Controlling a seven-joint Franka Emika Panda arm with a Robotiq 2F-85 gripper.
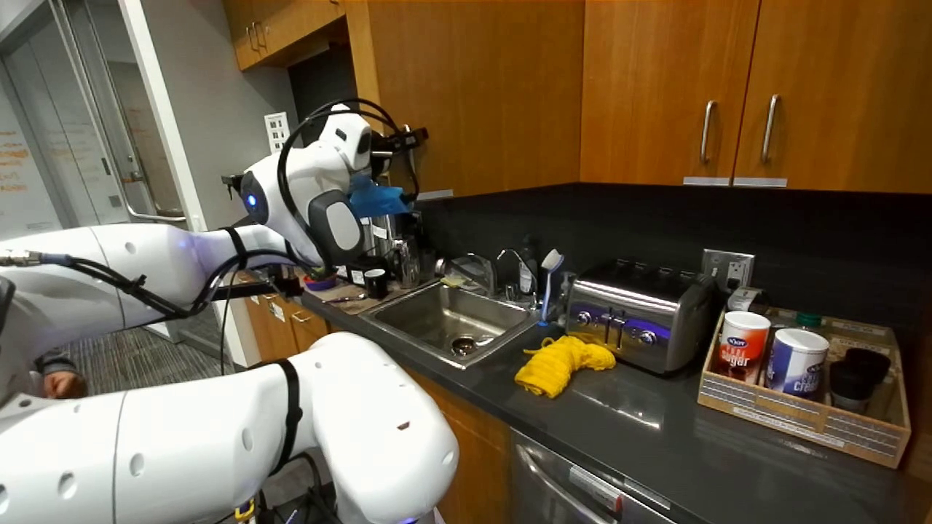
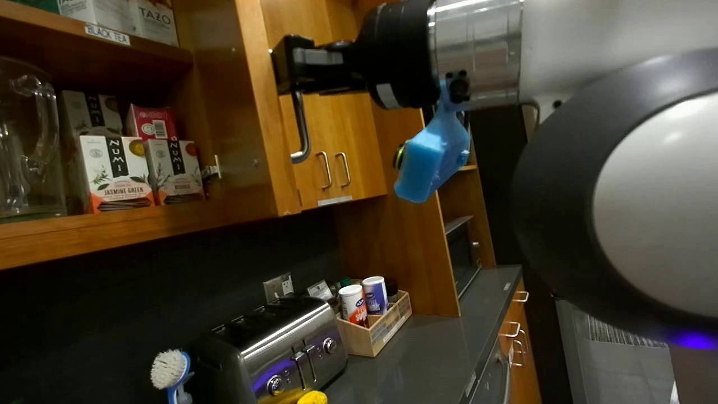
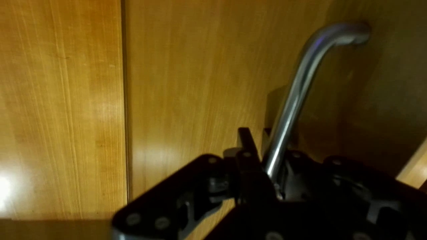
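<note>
My gripper is shut on a curved metal cabinet handle, seen in the wrist view. The handle's upper bend meets the wooden door; its lower part is hidden between the dark fingers. In exterior view 2 the gripper is at the handle's upper part, and the handle hangs below it. Left of there, the cabinet interior lies exposed, with tea boxes and a clear pitcher on its shelf. Exterior view 1 has the gripper before a wooden panel, its fingers unclear.
Below lie a sink, a yellow cloth, a toaster and a box of canisters on the dark counter. Two shut cabinet doors hang at the right. A person's hand shows at lower left.
</note>
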